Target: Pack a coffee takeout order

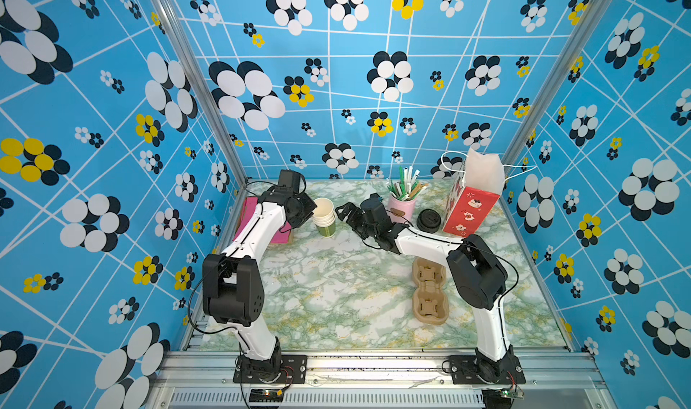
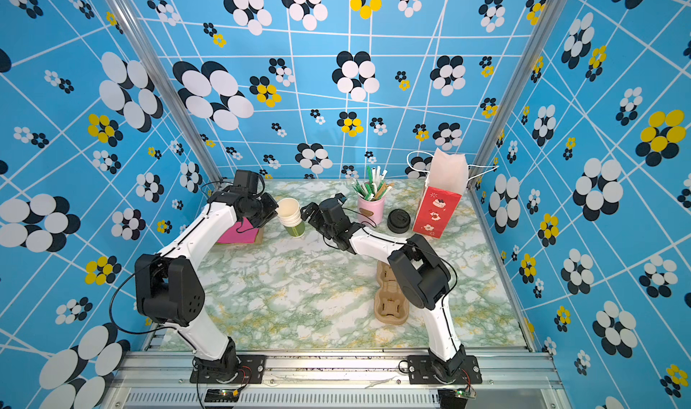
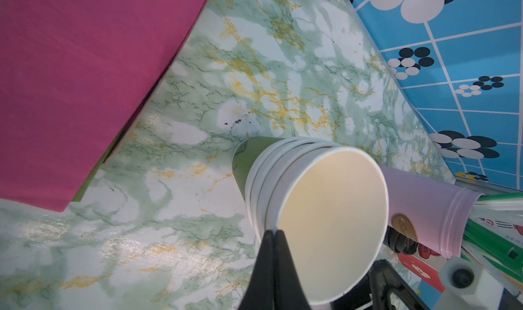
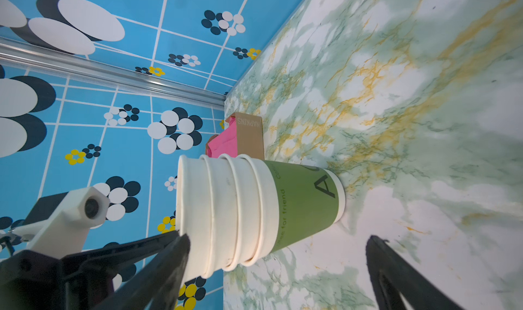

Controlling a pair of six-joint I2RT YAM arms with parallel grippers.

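Note:
A stack of nested paper cups (image 1: 325, 220), white at the rims and green below, stands near the back left, leaning a little. My left gripper is shut, its fingertips at the top cup's rim; whether that thin rim sits between them I cannot tell. On the other side my right gripper is open, its fingers spread towards the stack, with nothing gripped. Behind the right arm lies a stack of black lids (image 1: 429, 220), and in front of it a brown cup carrier. The red paper bag (image 1: 471, 204) stands open at the back right.
Pink napkins in a box (image 3: 81, 92) lie under and beside the left arm. A pink cup of stirrers and straws (image 1: 403, 206) stands just behind the right gripper. The front middle of the marbled table (image 1: 331, 294) is clear.

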